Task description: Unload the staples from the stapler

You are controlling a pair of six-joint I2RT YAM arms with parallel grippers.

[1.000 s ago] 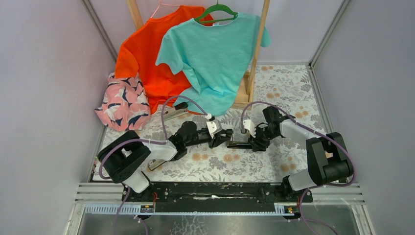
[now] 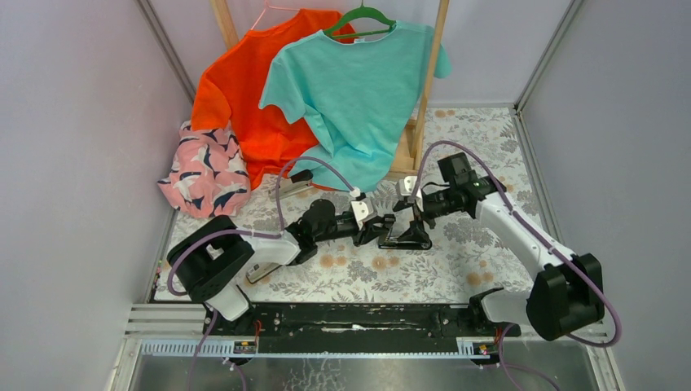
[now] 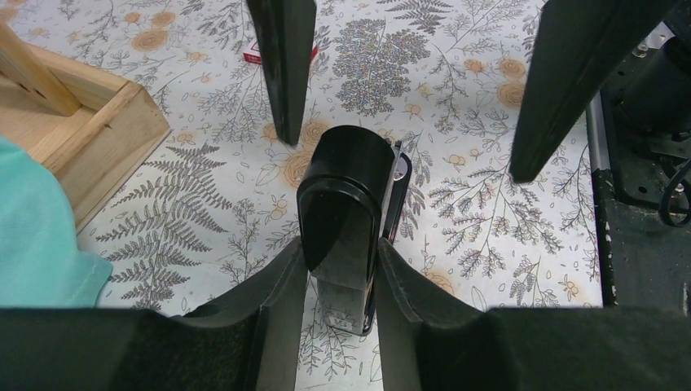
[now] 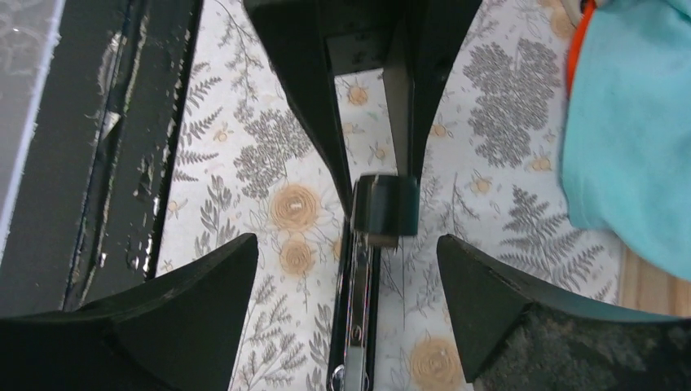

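Observation:
A black stapler [image 3: 342, 195] lies on the floral table with its top raised, its long base [image 4: 354, 326] reaching to the right in the top view. My left gripper is shut on the upright end of the stapler. Above that end hover the spread fingers of my right gripper, open with nothing between them; in the right wrist view the stapler lies below them.
Turquoise [image 2: 342, 98] and orange [image 2: 244, 90] shirts hang at the back beside a wooden box [image 3: 122, 130]. A pink patterned cloth [image 2: 204, 175] sits back left, near other staplers [image 2: 289, 186]. A small red box [image 3: 253, 55] lies beyond the stapler.
My right arm has risen and moved toward the back and left, over the stapler, its fingers spreading. The left gripper has shifted very slightly.

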